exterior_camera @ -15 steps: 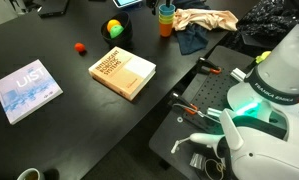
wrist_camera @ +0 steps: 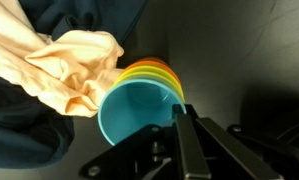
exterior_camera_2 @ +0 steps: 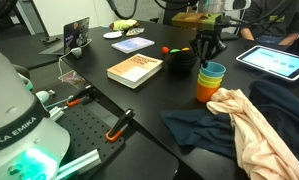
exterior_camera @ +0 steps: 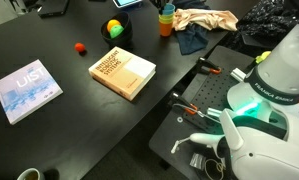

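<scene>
A stack of nested cups stands on the dark table: an orange cup (exterior_camera_2: 206,91) at the bottom, yellow and green rims above it, and a light blue cup (exterior_camera_2: 213,70) on top. Looking down in the wrist view, I see into the blue cup (wrist_camera: 137,108), with the yellow and orange rims showing behind its edge. My gripper is shut on the blue cup's rim, one side of its wall between the fingers. From the side, the gripper (exterior_camera_2: 202,58) reaches down to the stack's upper edge. Whether the blue cup is clear of the others cannot be told.
Beside the stack lie a peach cloth (exterior_camera_2: 251,130) and a dark cloth (exterior_camera_2: 204,130). A black bowl (exterior_camera: 116,32) with coloured balls, an orange-covered book (exterior_camera: 122,73), another book and a red ball (exterior_camera: 80,47) are nearby. Table between the books is clear.
The gripper's dark fingers have come closer to the top of the cup stack, covering more of it in exterior view 1. The bowl, books and cloths have not moved.
</scene>
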